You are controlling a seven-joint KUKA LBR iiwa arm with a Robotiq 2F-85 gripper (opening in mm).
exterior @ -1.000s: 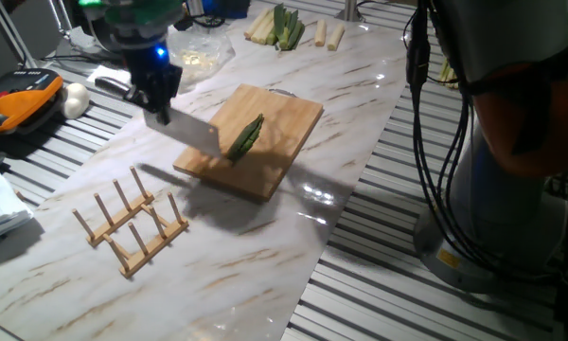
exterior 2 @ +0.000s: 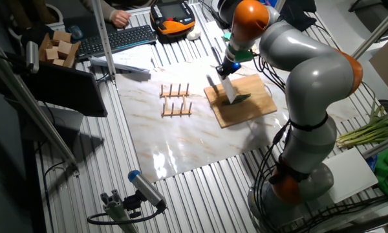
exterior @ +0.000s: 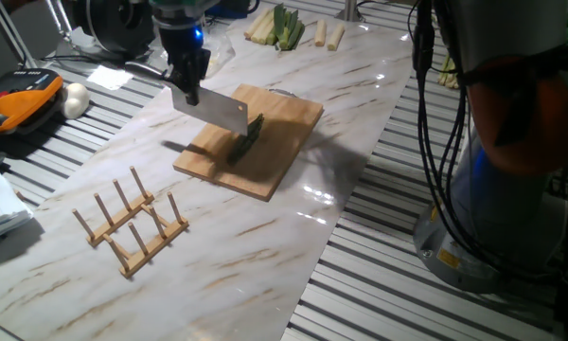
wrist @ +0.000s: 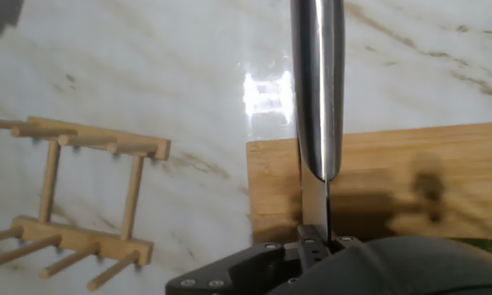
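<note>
My gripper is shut on a cleaver, gripping it where the handle meets the blade. In the wrist view the metal handle runs up from between the fingers, and most of the blade is hidden. The blade hangs above a wooden cutting board and partly covers a dark green vegetable piece lying there. From the second exterior view, the green piece lies near the board's middle, beside the blade. Whether blade and vegetable touch, I cannot tell.
A wooden peg rack stands on the marble sheet, apart from the board. Cut leek pieces lie at the far edge. An orange-black device and a white bulb sit left. Open marble separates rack and board.
The gripper and cleaver have moved right in the first exterior view, from the board's left edge to over the board. The blade now hides part of the green piece. Rack and board have stayed put.
</note>
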